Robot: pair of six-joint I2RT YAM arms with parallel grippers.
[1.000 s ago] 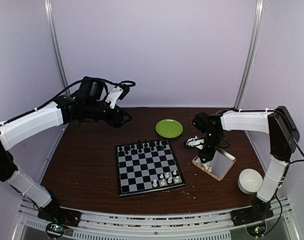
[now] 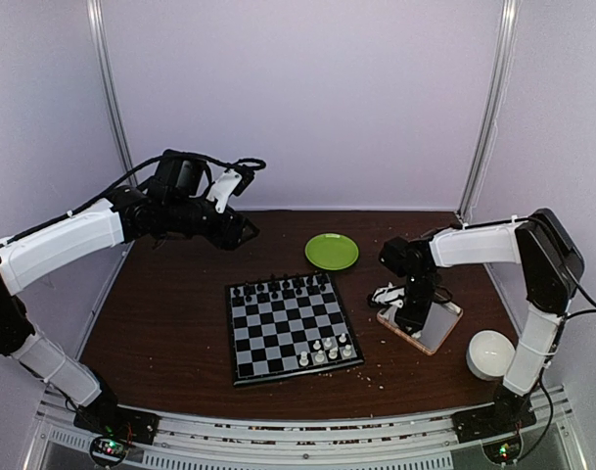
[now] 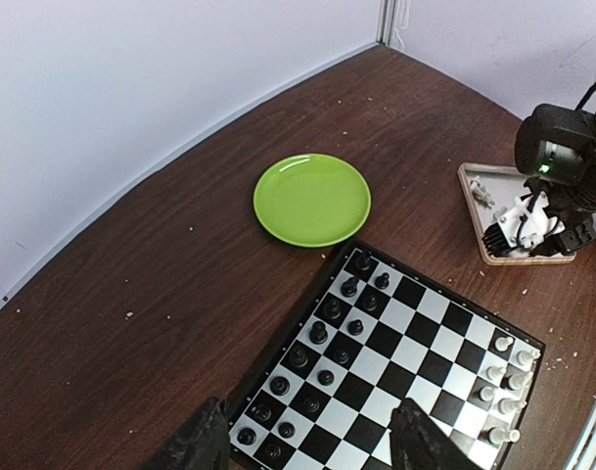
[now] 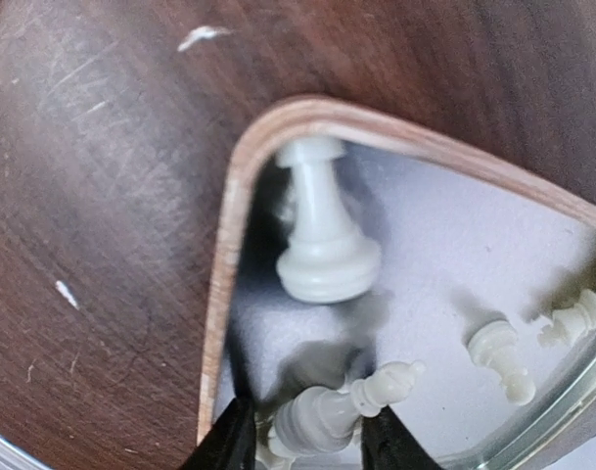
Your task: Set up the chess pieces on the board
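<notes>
The chessboard [image 2: 288, 328] lies mid-table, black pieces [image 3: 319, 333] along its far side and several white pieces [image 3: 503, 436] at the near right corner. Loose white pieces lie in a shallow tray [image 2: 436, 338] to the right. Over that tray is my right gripper, fingers apart, with a white piece [image 4: 322, 419] showing between and just past the tips; firm contact cannot be made out. A larger white piece [image 4: 327, 259] rests in the tray's corner. My left gripper is raised at the far left, open and empty.
A green plate [image 2: 332, 252] sits behind the board, and a white bowl [image 2: 490, 354] stands right of the tray. Small pale chips [image 4: 66, 294] dot the wood beside the tray. The table's left part is bare.
The right gripper came lower and a little nearer over the tray, covering more of the pieces there. The left arm and the board look unchanged.
</notes>
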